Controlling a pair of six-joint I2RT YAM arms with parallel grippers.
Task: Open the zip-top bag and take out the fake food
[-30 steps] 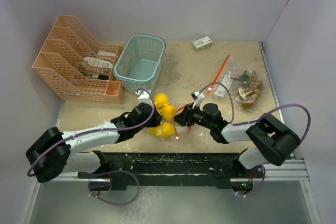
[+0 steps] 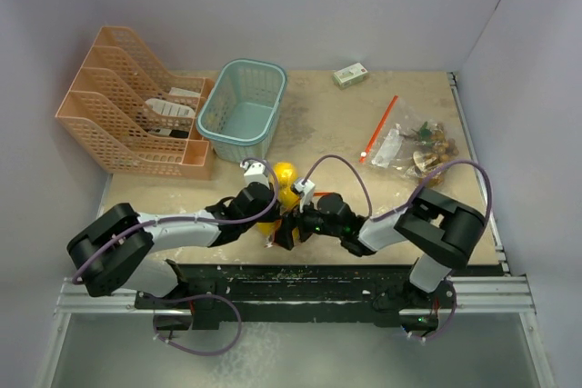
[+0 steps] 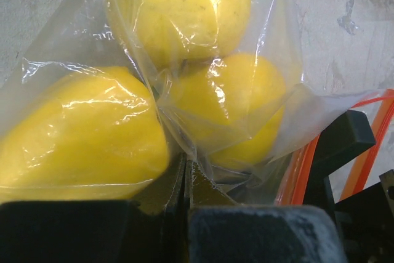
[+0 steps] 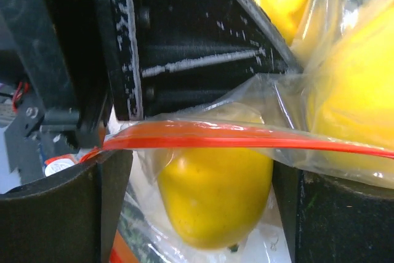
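A clear zip bag with red seal (image 3: 301,170) holds yellow fake fruit (image 3: 178,10) in the left wrist view. My left gripper is shut at the bag's lower part, with no fruit between its fingers. My right gripper reaches into the bag's mouth, part open, its fingers either side of a yellow fruit (image 4: 212,195); whether they grip it is unclear. The red zip strip (image 4: 246,137) crosses above that fruit in the right wrist view.
A teal basket (image 2: 241,147) and peach rack (image 2: 100,120) stand at the back left. Another zip bag (image 2: 418,147) with items lies at the right. A small box (image 2: 350,74) sits at the back.
My right gripper has moved left into the bag, over the fruit. My left gripper has shifted slightly rightward, and the bag has shifted slightly.
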